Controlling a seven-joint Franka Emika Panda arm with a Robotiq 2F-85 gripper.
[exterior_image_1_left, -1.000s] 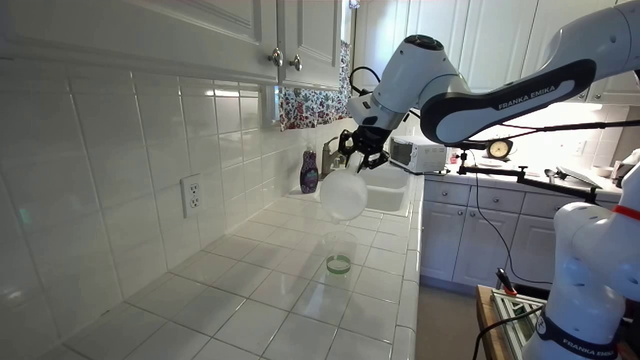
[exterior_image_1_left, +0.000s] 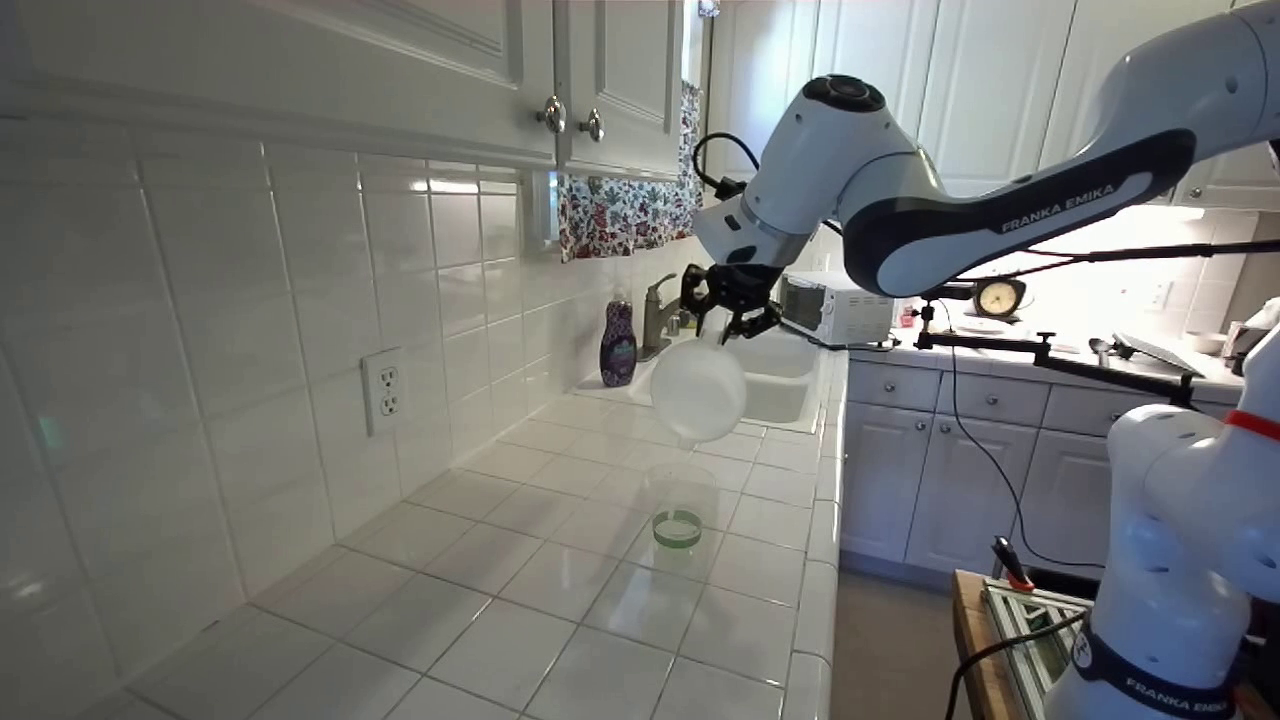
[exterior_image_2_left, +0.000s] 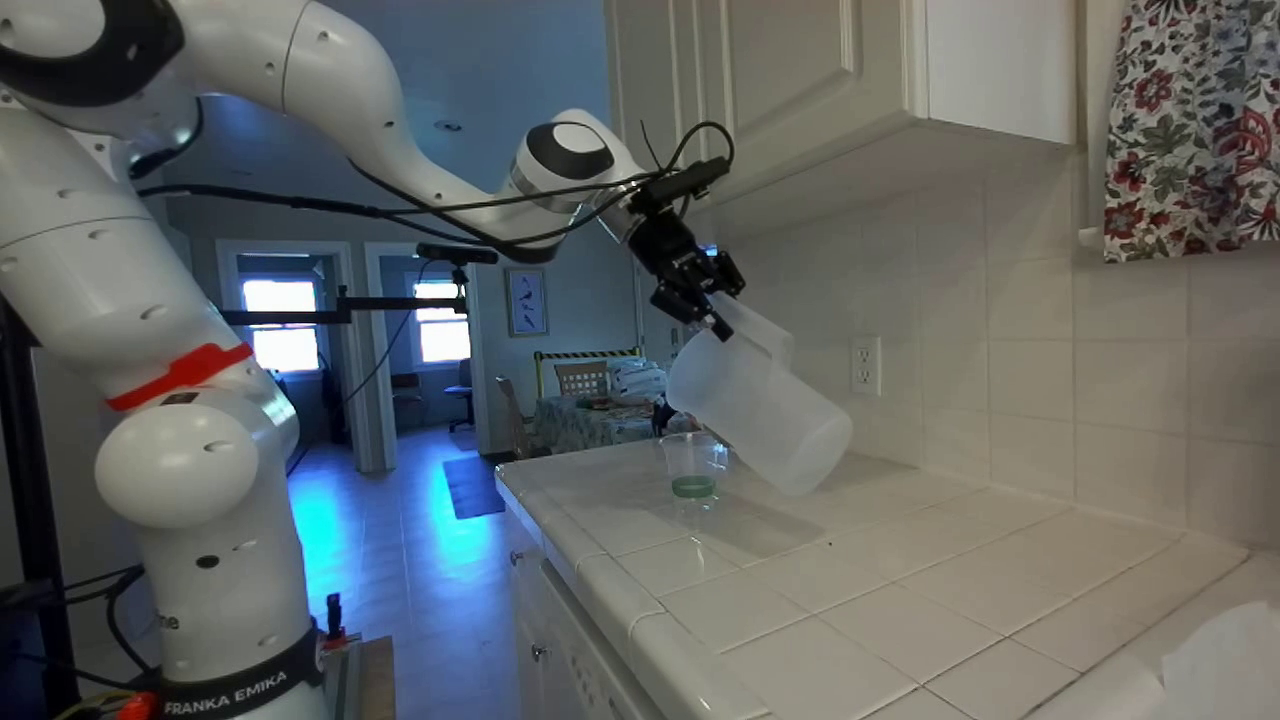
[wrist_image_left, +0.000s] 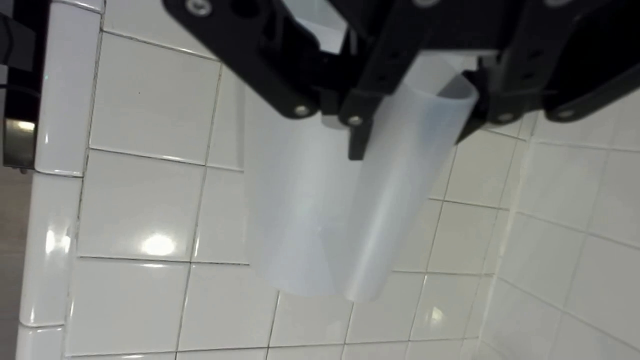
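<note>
A translucent white pitcher (exterior_image_2_left: 768, 408) hangs tilted above the tiled counter, its handle in my gripper (exterior_image_2_left: 708, 314). In the wrist view the fingers are closed around the pitcher's handle (wrist_image_left: 414, 138), and the body of the pitcher lies alongside. Exterior view 1 shows the pitcher (exterior_image_1_left: 698, 391) as a round shape, with my gripper (exterior_image_1_left: 729, 314) above it. Below it on the counter stands a clear cup (exterior_image_1_left: 680, 510) with a green band near its base. From the other side, the cup (exterior_image_2_left: 693, 462) appears upright, near the pitcher's left end. I cannot tell whether anything is inside the pitcher.
A purple bottle (exterior_image_1_left: 618, 342) stands beside the faucet (exterior_image_1_left: 657, 314) and the white sink (exterior_image_1_left: 774, 396). The tiled wall with an outlet (exterior_image_1_left: 384, 390) bounds one side of the counter; its open edge (exterior_image_1_left: 816, 600) is opposite. Tiles near the front are bare.
In exterior view 1, the pitcher and my gripper have shifted slightly to the right, still together. The cup has stayed in place.
</note>
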